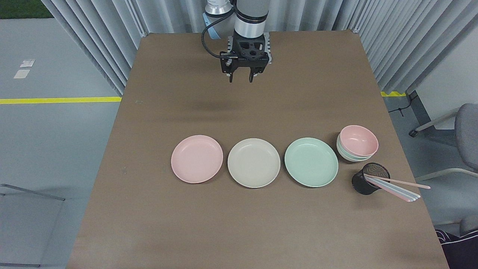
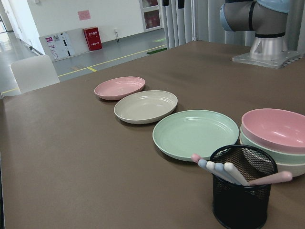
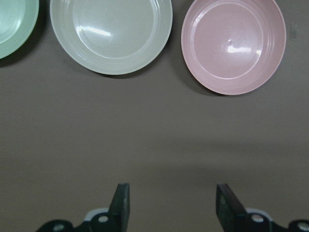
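My gripper (image 1: 241, 77) hangs over the back middle of the table, open and empty; its two fingers stand wide apart at the bottom of the wrist view (image 3: 172, 193). In front of it lie a pink plate (image 1: 196, 159), a cream plate (image 1: 253, 163) and a mint plate (image 1: 311, 162) in a row. To their right stands a stack of bowls (image 1: 358, 141), pink on top. Nearer, a black mesh cup (image 2: 238, 205) holds several pastel chopsticks (image 1: 396, 190), leaning out to the right in the front view.
The brown table (image 1: 251, 224) is bare along its front and left, and between the gripper and the plates. The cup and bowls are near the right edge, with a grey chair (image 1: 466, 134) beyond it.
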